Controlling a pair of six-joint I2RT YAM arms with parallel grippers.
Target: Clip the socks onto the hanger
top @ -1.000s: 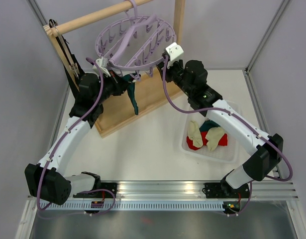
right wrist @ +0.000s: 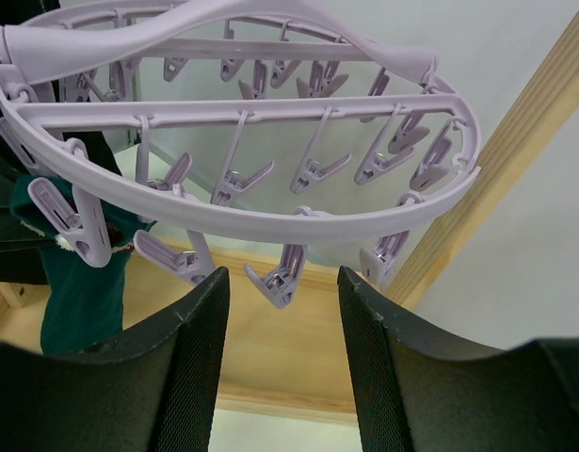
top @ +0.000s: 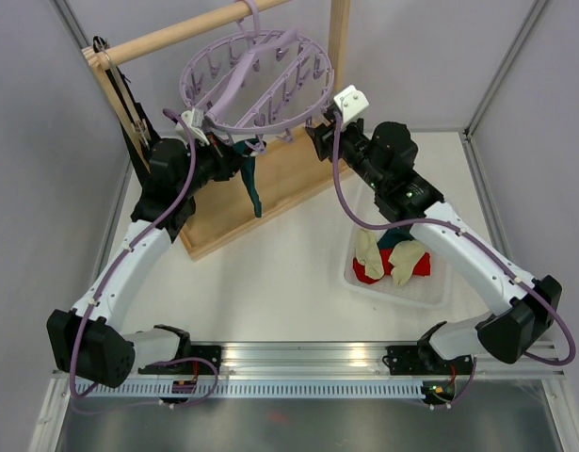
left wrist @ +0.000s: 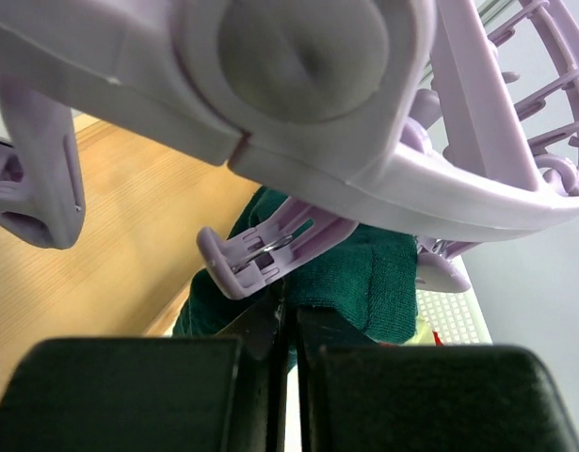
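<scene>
The lilac round hanger (top: 256,125) with several clips hangs from a wooden rail. A dark green sock (top: 251,184) dangles below its left front rim. My left gripper is shut on the sock's upper part, the cloth bunched at its fingertips; a hanger clip (left wrist: 270,247) lies against the cloth. Whether that clip bites the sock cannot be told. In the right wrist view the sock (right wrist: 82,299) hangs at the left, beside my left gripper. My right gripper stands open with no cloth between its fingers, facing an empty clip (right wrist: 282,276) at the front rim.
A clear bin (top: 397,295) at the right holds red, cream and dark green socks. The wooden stand's post (top: 339,42) rises behind the right gripper. The white table (top: 280,282) is bare in the middle.
My right arm has moved right and slightly down, away from the hanger's rim, within the last second. The left arm and the dark green sock have stayed in place.
</scene>
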